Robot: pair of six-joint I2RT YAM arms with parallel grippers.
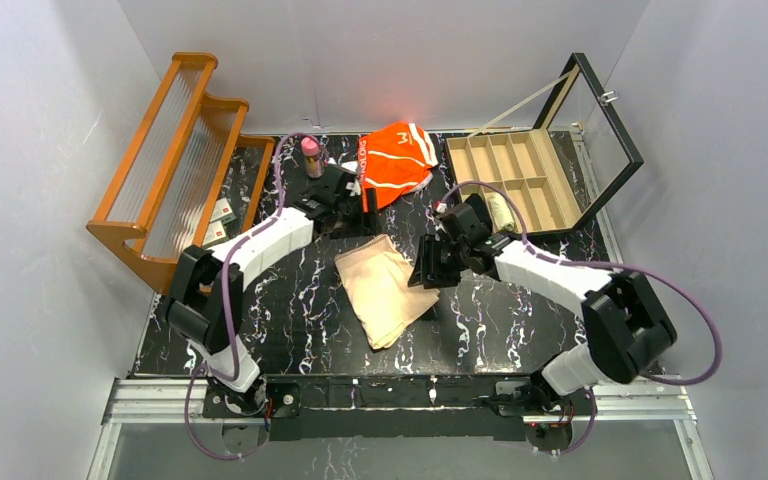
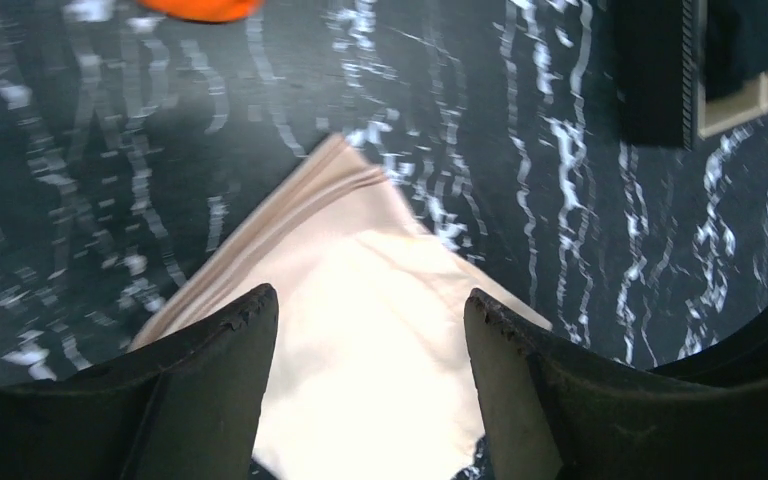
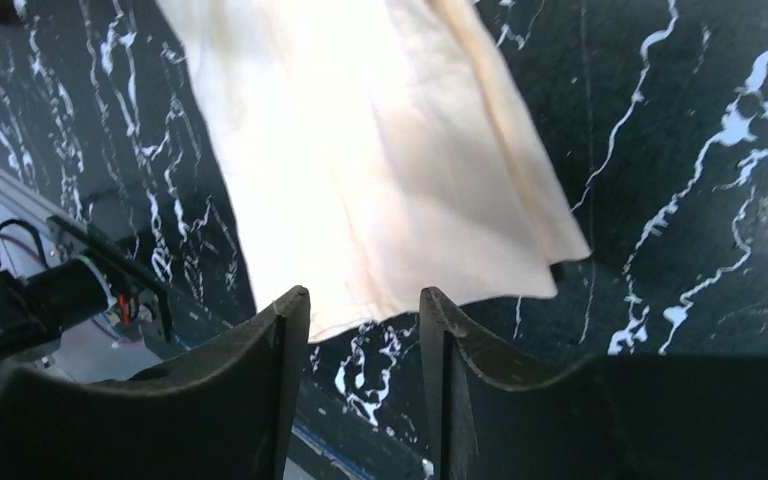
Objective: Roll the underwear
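The beige underwear (image 1: 380, 295) lies flat and folded on the dark marbled table, its waistband running along the far edge. Just beyond that edge hovers my left gripper (image 1: 369, 215). The left wrist view shows its fingers (image 2: 225, 370) wide apart, with the underwear (image 2: 360, 330) below them and nothing held. My right gripper (image 1: 423, 265) is over the cloth's right side. In the right wrist view, its fingers (image 3: 285, 350) stand apart near the edge of the underwear (image 3: 360, 180), and no cloth is pinched between them.
At the back right is an open compartment box (image 1: 505, 165) with a dark roll and a pale roll (image 1: 500, 212) inside. An orange bag (image 1: 395, 160) lies at the back. A pink-capped bottle (image 1: 311, 155) and wooden shelf (image 1: 185, 170) stand left. The front table is clear.
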